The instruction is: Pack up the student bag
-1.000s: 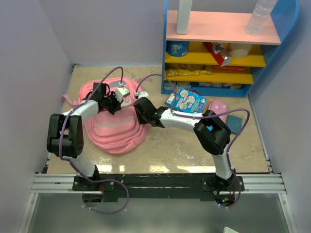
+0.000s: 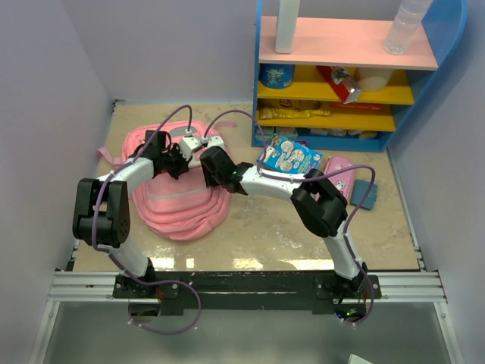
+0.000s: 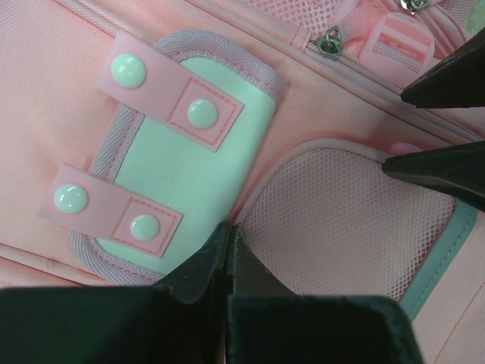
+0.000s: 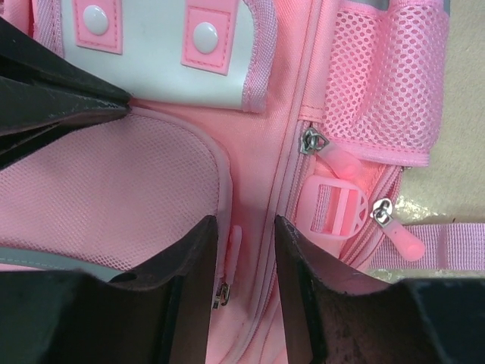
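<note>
The pink bag (image 2: 178,216) lies on the table at the left, beneath both grippers. My left gripper is shut at the upper edge of the mesh front pocket (image 3: 333,220), beside the mint flap (image 3: 197,144); nothing clearly shows between its fingers. Part open, my right gripper has a pink zipper pull (image 4: 233,254) standing in the gap between its fingers, nearer the left one. That pull sits at the pocket's corner, and I see no firm grip on it.
Bag buckle (image 4: 332,206) and another zipper pull (image 4: 402,236) lie right of my right gripper. On the table are a blue patterned pack (image 2: 292,157), a pink case (image 2: 341,171) and a dark blue item (image 2: 365,194). A shelf (image 2: 341,42) stands behind; the table's front middle is clear.
My right gripper has moved left onto the pocket's corner. The left arm and the bag look unmoved.
</note>
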